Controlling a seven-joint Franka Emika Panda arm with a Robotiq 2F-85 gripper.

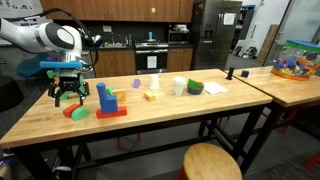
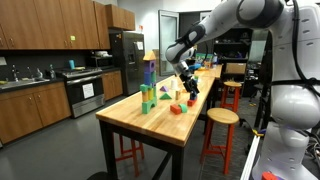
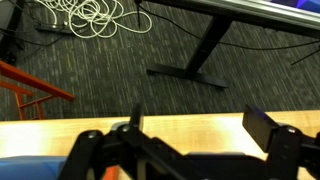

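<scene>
My gripper [image 1: 69, 97] hangs over the near left part of the wooden table, close to a red block [image 1: 71, 110] and a green piece [image 1: 80, 113]. In the wrist view the gripper is open, its two dark fingers wide apart with only table edge and floor between them. A blue object [image 3: 35, 168] fills the lower left corner there. To the right of the gripper stands a blue block [image 1: 106, 101], with a long red piece [image 1: 112, 113] by it. The far view shows a stacked tower of coloured blocks [image 2: 149, 82].
Small yellow blocks [image 1: 152, 95], a white cup [image 1: 178, 86] and a green bowl [image 1: 194, 88] sit farther along the table. A round wooden stool [image 1: 211, 161] stands in front. The table's right part is mostly clear. Below the edge, a white cable [image 3: 95, 12] lies on the floor.
</scene>
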